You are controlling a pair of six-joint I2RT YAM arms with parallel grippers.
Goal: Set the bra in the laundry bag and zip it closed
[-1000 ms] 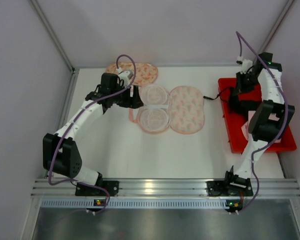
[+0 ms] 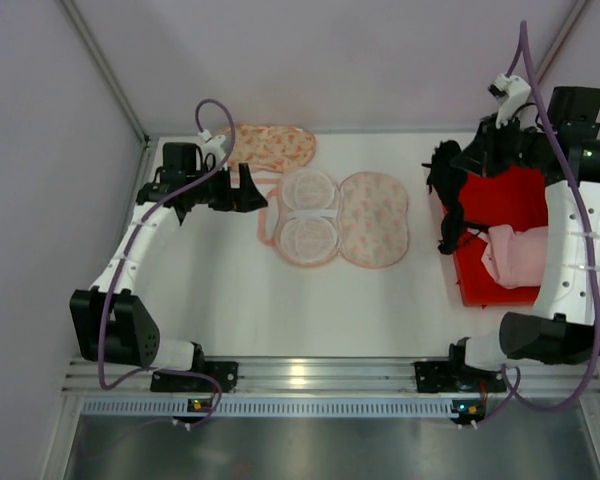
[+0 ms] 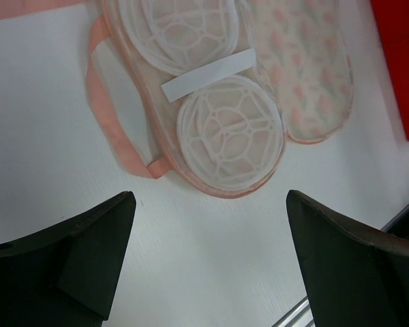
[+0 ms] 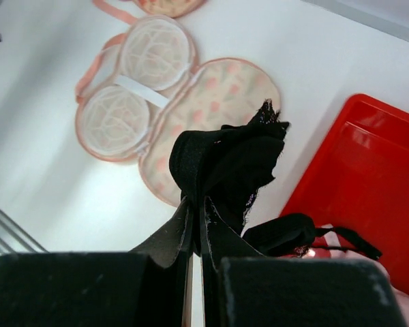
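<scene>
A black lace-edged bra [image 2: 447, 185] hangs from my right gripper, which is shut on it, over the left edge of the red bin. One cup stands up from the fingertips in the right wrist view, while the other droops lower beside the bin. The laundry bag [image 2: 308, 215] lies spread open on the table, with two round mesh cups, a white band between them and a floral flap [image 2: 373, 220] to its right. My left gripper is open and empty, held above the table at the bag's left.
At the right stands the red bin [image 2: 463, 265] with pink cloth [image 2: 517, 258] in it. Another floral piece [image 2: 272, 146] lies at the back left. White table [image 2: 380, 310] is bare in front of the bag.
The bra has been lifted up out of the red bin and carried left by my right gripper. My left gripper has drawn back slightly left, still open.
</scene>
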